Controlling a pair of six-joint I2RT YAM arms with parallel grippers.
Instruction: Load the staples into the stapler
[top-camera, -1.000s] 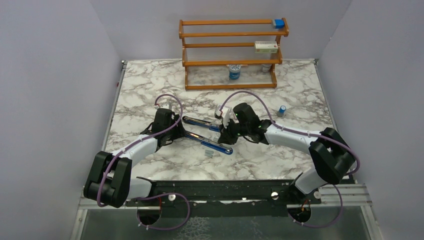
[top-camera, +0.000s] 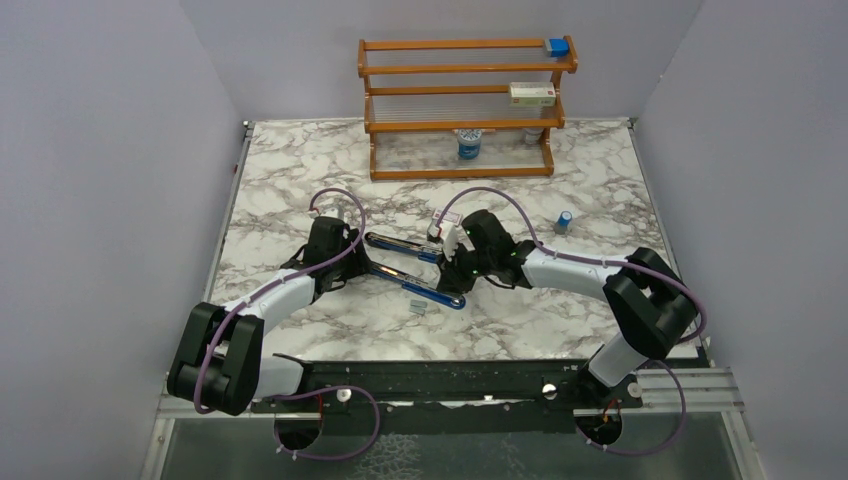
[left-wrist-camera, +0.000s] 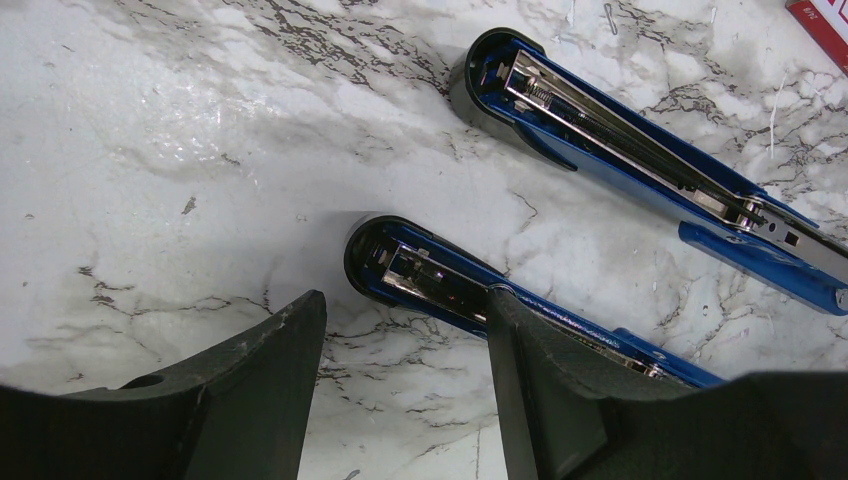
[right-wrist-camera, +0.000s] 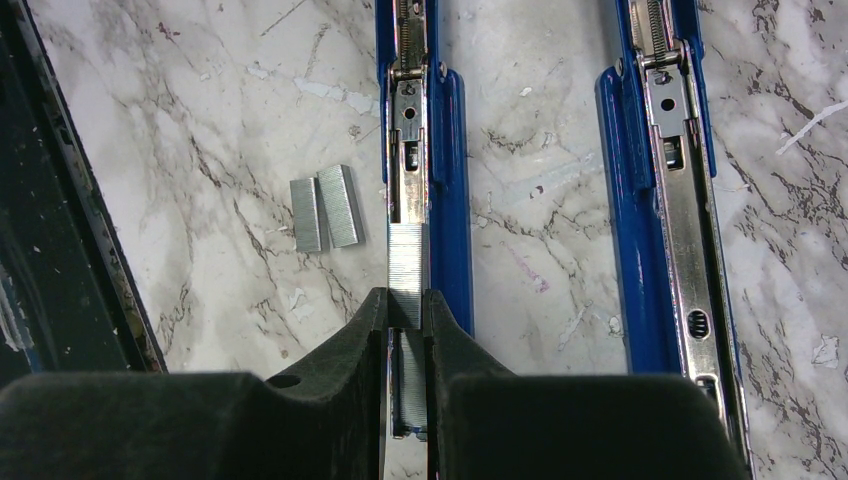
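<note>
The near blue stapler (top-camera: 415, 285) lies opened out on the marble table, its magazine exposed. In the right wrist view, a silver staple strip (right-wrist-camera: 406, 255) sits along that magazine, and my right gripper is shut on it. More staples (right-wrist-camera: 411, 370) show in the channel below the fingers. Whether the held strip is fully seated cannot be told. My left gripper is open at the other end, its fingers apart near the stapler's cover (left-wrist-camera: 440, 280); one fingertip (left-wrist-camera: 505, 305) overlaps the cover in view.
A second opened blue stapler (top-camera: 400, 245) lies just behind. Two loose staple strips (right-wrist-camera: 323, 208) rest beside the near stapler. A red-and-white box (left-wrist-camera: 825, 25) is partly visible behind. A wooden rack (top-camera: 460, 175) stands at the back, and a small blue-topped item (top-camera: 564, 220) at right.
My right arm has shifted slightly left and toward the front, bringing its gripper closer to the near stapler's magazine. No clear movement shows in the left arm or the staplers.
</note>
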